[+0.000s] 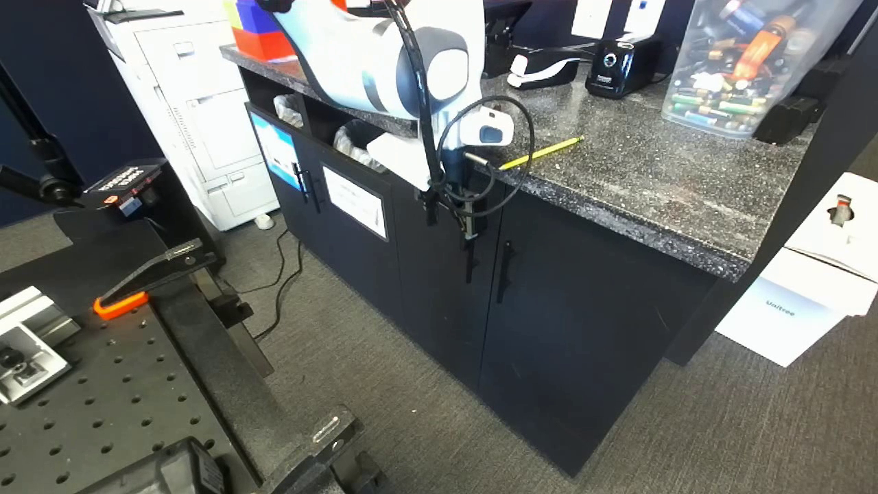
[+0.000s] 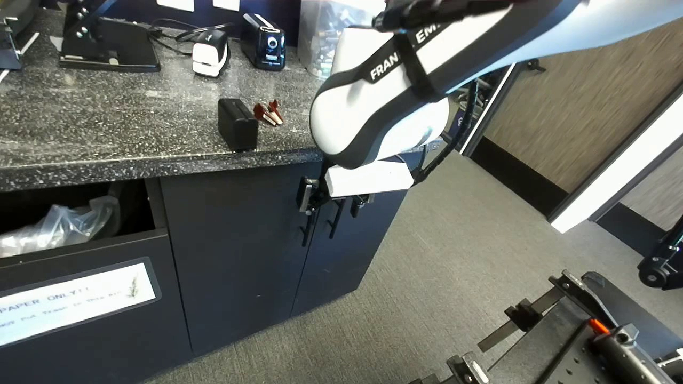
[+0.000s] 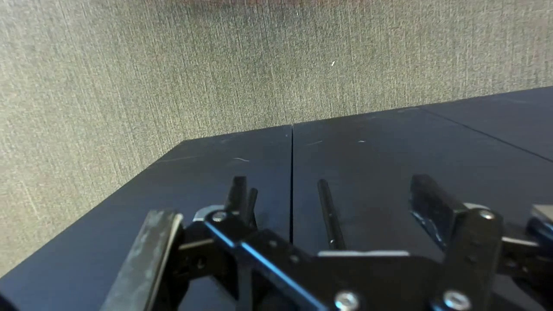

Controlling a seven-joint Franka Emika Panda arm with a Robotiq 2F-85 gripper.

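Observation:
Two black cabinet doors meet at a narrow seam, each with a vertical bar handle. In exterior view 1 the right-hand handle is clear, while the left-hand handle is partly covered by my gripper. From exterior view 2, my open gripper hangs in front of the doors around the handles' upper ends. The wrist view has one handle in the gap of my gripper. The other handle shows just beside the left finger. Nothing is gripped; contact with either handle cannot be made out.
Above the doors, the countertop edge juts out close to the arm. A yellow pencil, a black block and a clear battery bin are on the counter. A black perforated table stands opposite, with open carpet between.

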